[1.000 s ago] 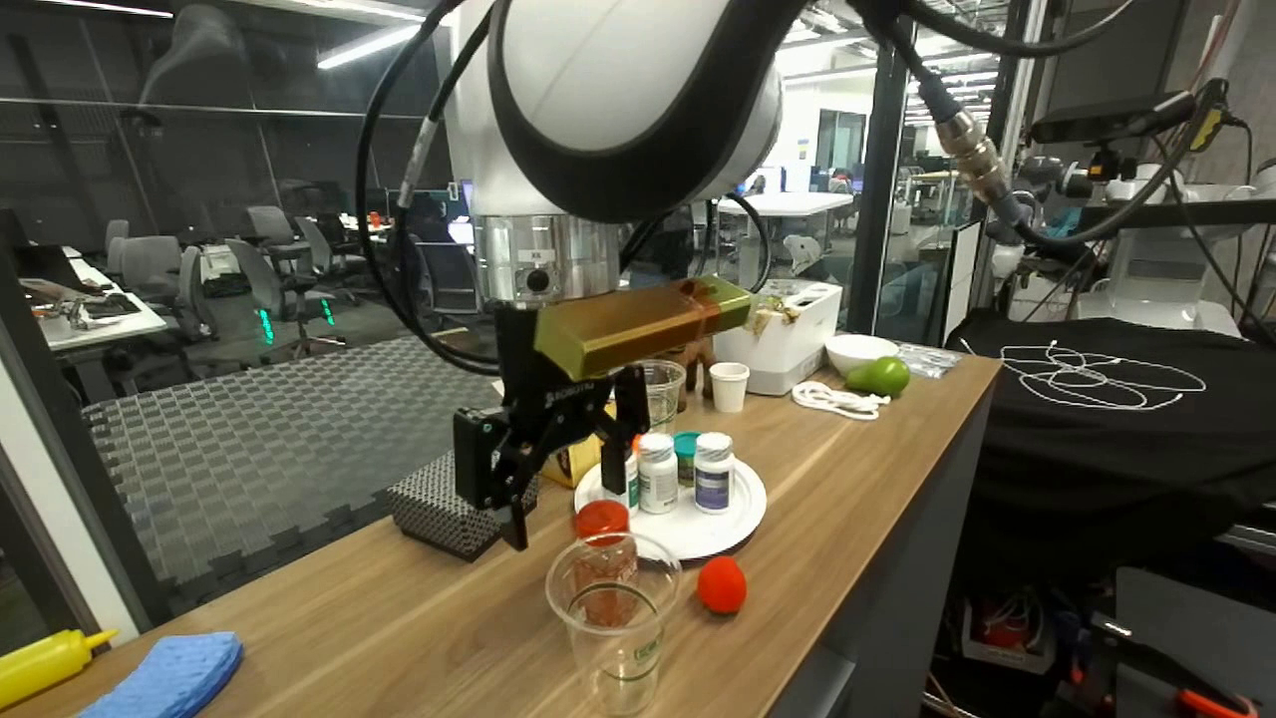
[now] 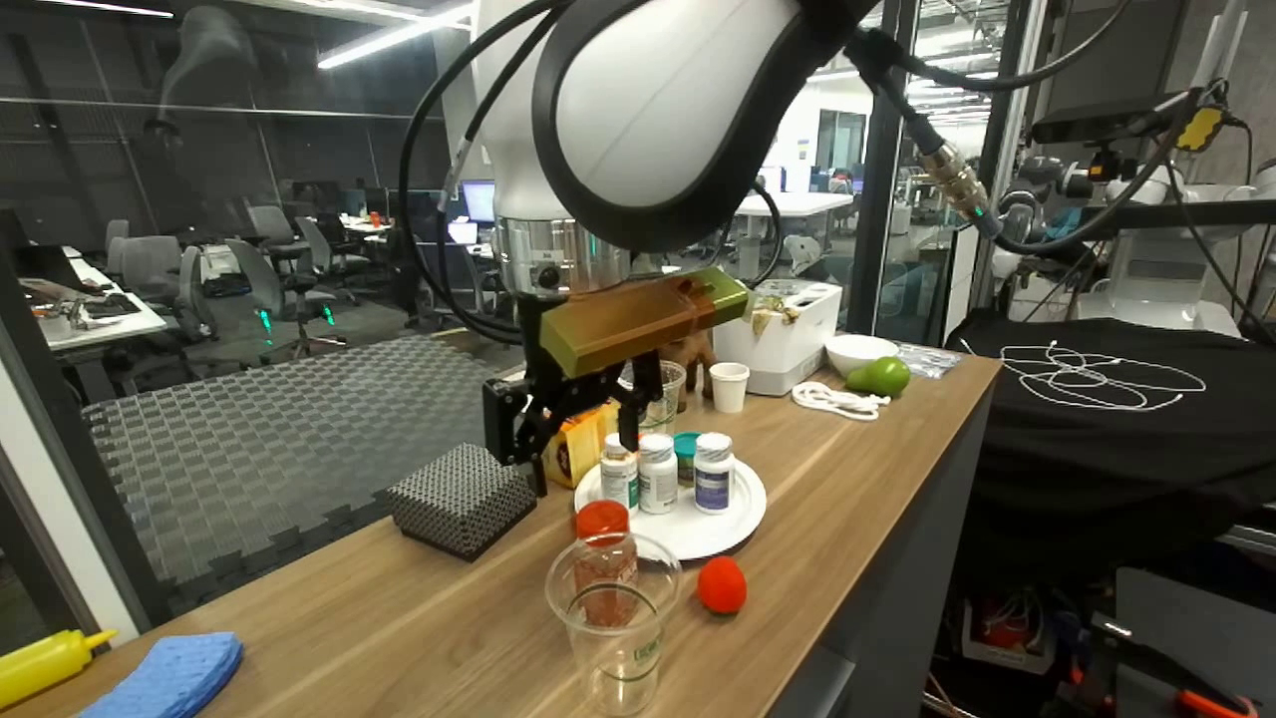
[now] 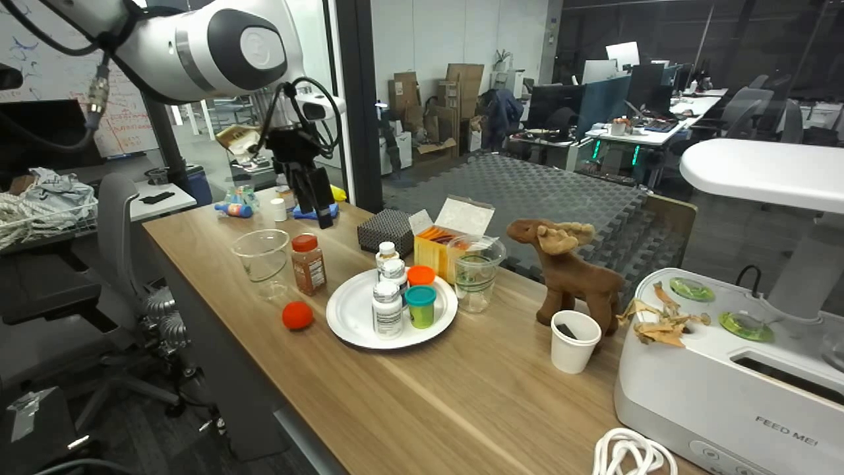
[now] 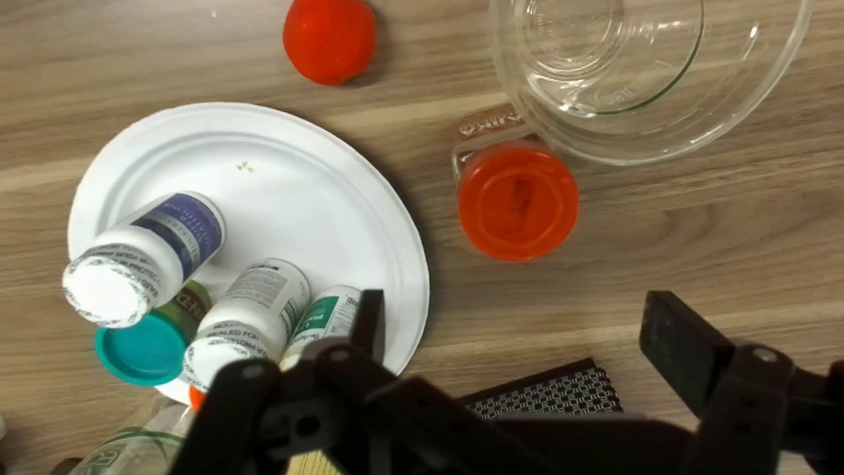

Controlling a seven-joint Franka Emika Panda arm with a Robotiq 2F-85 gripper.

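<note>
My gripper is open and empty above the table. In the wrist view a red-capped spice jar stands ahead of the gap between its fingers. The left finger overlaps the edge of a white plate in that view. On this plate are several pill bottles, one with a purple label, and a teal-lidded jar. A clear plastic cup stands close beside the spice jar. Near them lies a red ball. In exterior view 2 the gripper hangs above and behind the jar.
A dark patterned box and an open yellow box stand behind the plate. Another clear cup, a plush moose and a paper cup stand farther along. Bare wood lies in front of the plate.
The table objects have stayed put.
</note>
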